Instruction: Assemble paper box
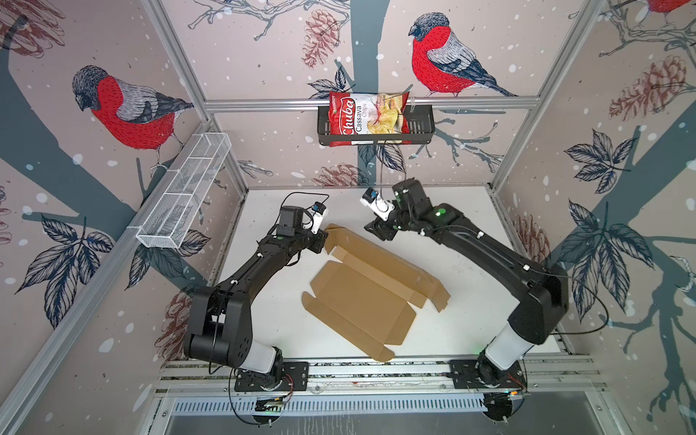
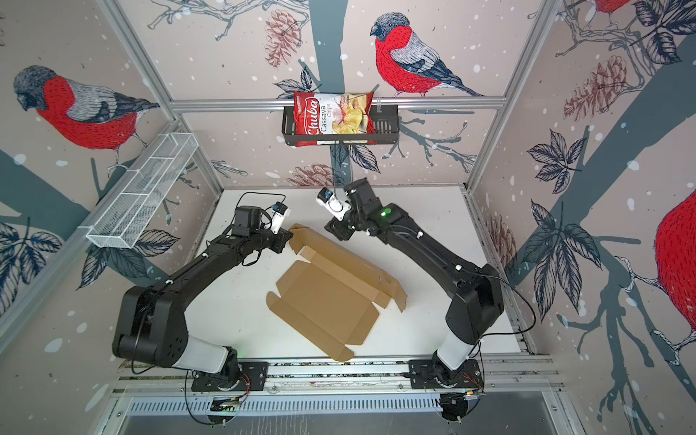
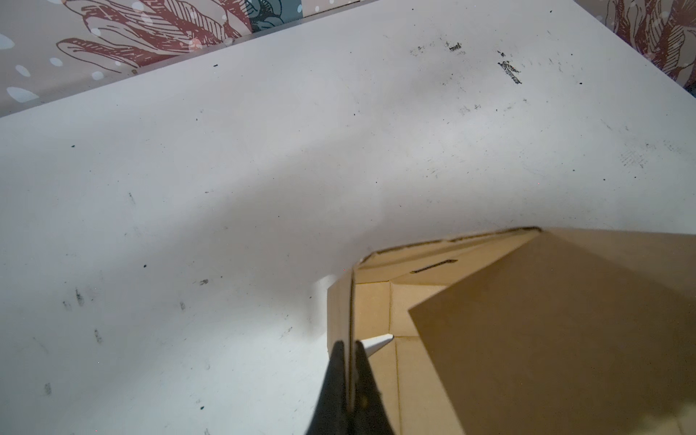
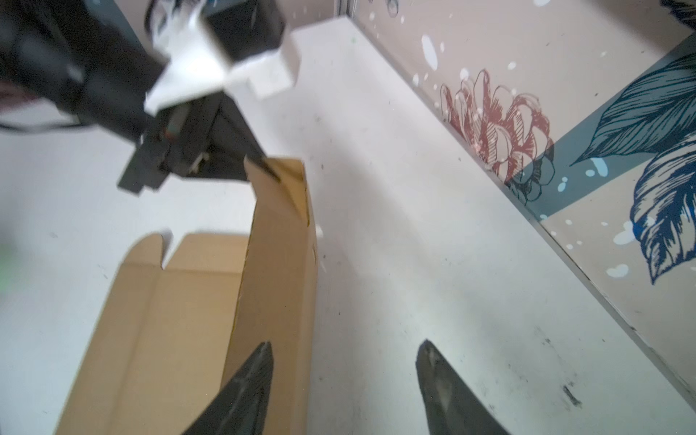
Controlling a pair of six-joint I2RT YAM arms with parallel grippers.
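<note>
A brown cardboard box blank lies at an angle on the white table, its back wall standing and its near flap flat. At its back left corner my left gripper is shut on a thin cardboard edge; in the left wrist view the dark fingers pinch a panel seen edge-on. My right gripper is open above the back wall. In the right wrist view the wall passes beneath its left finger, and only table shows midway between the fingertips.
Bare table surrounds the blank, mostly behind and to the right. A dark rack with a chips bag hangs on the back wall. A white wire basket is mounted at left.
</note>
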